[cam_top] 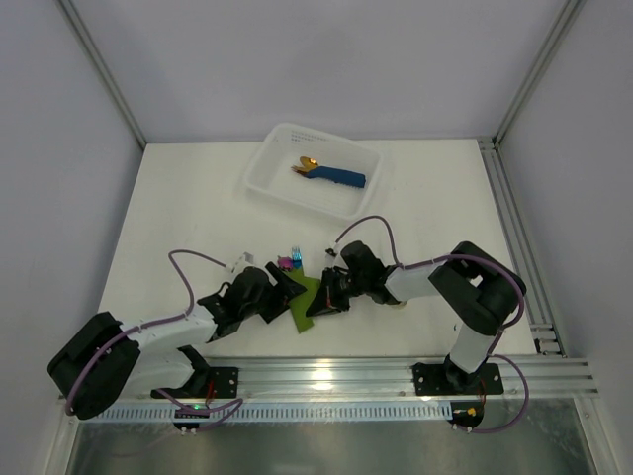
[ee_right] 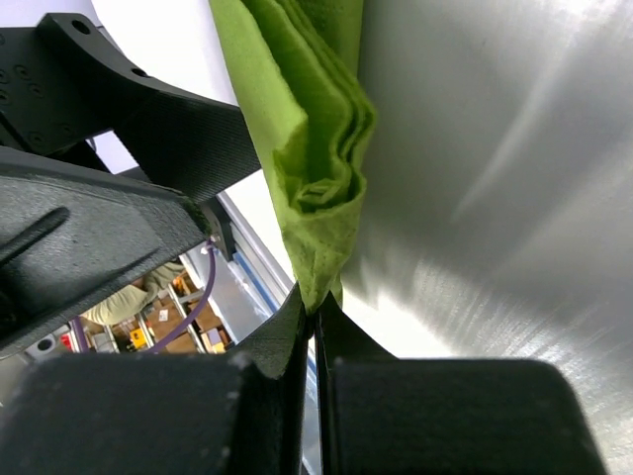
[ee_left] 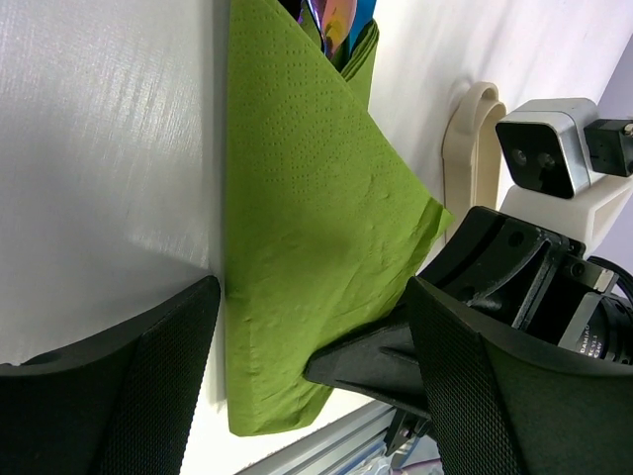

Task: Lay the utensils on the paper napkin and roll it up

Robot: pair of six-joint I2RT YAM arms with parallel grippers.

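Observation:
A green paper napkin (ee_left: 316, 198) lies folded lengthwise around the utensils, near the front of the table. Out of its far end stick a blue fork (cam_top: 297, 255) and purple handles or tips (cam_top: 285, 263); the rest of them is hidden inside. In the right wrist view, my right gripper is shut on a pinched corner of the napkin's layered edge. My left gripper is open, its fingers on either side of the green roll, close to the table.
A white basket (cam_top: 262, 178) at the back holds a navy rolled bundle (cam_top: 336, 175) with gold utensils. In the left wrist view, a cream-coloured holder (ee_left: 460, 139) stands beyond the napkin. Both grippers are very close together. The table's left and right sides are clear.

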